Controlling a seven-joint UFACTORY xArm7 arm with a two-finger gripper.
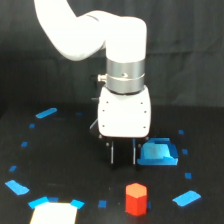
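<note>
An orange-red block (136, 199) sits on the dark table near the bottom centre of the camera view. Farther back and to the right of the block is a blue tray (172, 160) with lighter blue inside. My gripper (123, 153) points downward, left of the tray and behind the block in the view. Its two thin dark fingers (112, 153) stand apart, with nothing visible between them. The hand's white body overlaps the area just left of the tray.
At the bottom left, a cream-coloured object (54, 214) is cut off by the frame. Blue tape pieces (17, 187) and small blue squares are scattered over the black surface. The left half of the table is mostly clear.
</note>
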